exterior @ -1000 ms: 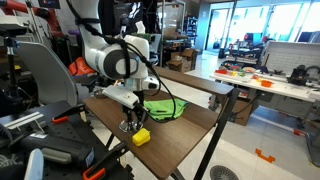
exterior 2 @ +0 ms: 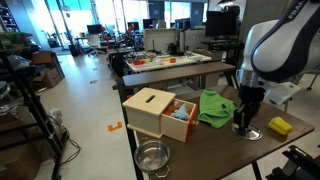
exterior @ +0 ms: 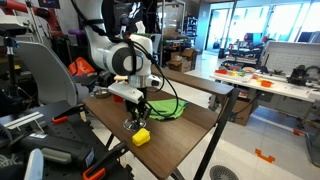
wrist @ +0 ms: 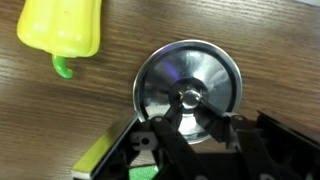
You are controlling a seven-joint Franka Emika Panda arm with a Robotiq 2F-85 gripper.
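Note:
A round metal lid [wrist: 222, 72] with a small knob fills the middle of the wrist view, over dark brown wood. My gripper is shut on its knob, the dark fingers reaching in from the bottom of that view. In exterior view 2 the lid [exterior 2: 247, 132] shows beneath my gripper [exterior 2: 243, 121], near the right end of the table. Whether the lid touches the wood I cannot tell. An open metal pot [exterior 2: 153, 157] stands at the table's near left corner.
A yellow pepper [wrist: 62, 25] lies close beside the lid. Behind it are a green cloth [exterior 2: 214, 106] and an open box [exterior 2: 178, 124] holding small items. Bare wood [exterior 2: 195, 152] stretches between pot and lid. Exterior view 1 shows the table's edge near the same yellow pepper [exterior: 153, 156].
Over the last second my gripper and the lid have shifted only slightly in exterior view 1. The yellow pepper and the green cloth look unmoved.

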